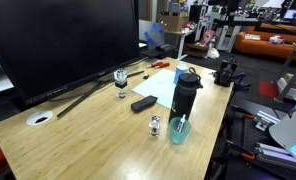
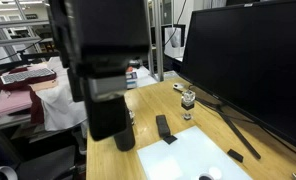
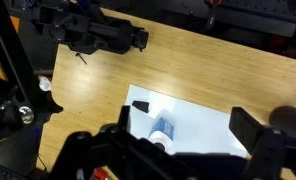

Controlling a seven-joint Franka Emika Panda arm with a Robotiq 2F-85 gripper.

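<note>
In the wrist view, my gripper stands open over the desk, its two dark fingers far apart with nothing held. Below and between them is a blue and white bottle [image 3: 160, 131] at a white sheet [image 3: 198, 128]. From the side, the same blue bottle [image 1: 180, 73] stands near the sheet's far right. A tall black bottle [image 1: 186, 98] stands near the front edge, beside a pale green cup [image 1: 179, 130]. A big blurred dark part of the arm fills the left of exterior view 2 and hides what lies behind it.
Two small clear jars [image 1: 120, 82] [image 1: 154, 126] and a black case [image 1: 143, 103] lie on the wooden desk. A large monitor [image 1: 68, 45] stands along the back. Black clamp-like hardware [image 3: 103, 32] sits at a desk edge. The front left of the desk is clear.
</note>
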